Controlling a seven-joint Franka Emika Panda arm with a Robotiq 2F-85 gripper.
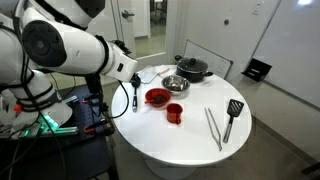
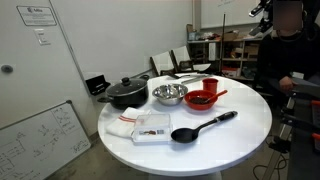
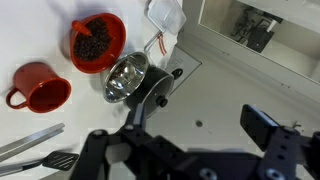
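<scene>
My gripper is open, with nothing between its spread dark fingers. It is held high above the left part of the round white table, clear of everything on it. A red bowl holds dark small pieces, and something red rests inside it. Beside the bowl stands a red mug, also seen at the left of the wrist view. A shiny metal bowl sits behind them, with a lidded black pot farther back.
A black spatula and tongs lie at the table's right. A black ladle, a clear container and a white cloth occupy the other side. The table's front area in exterior view 1 is bare.
</scene>
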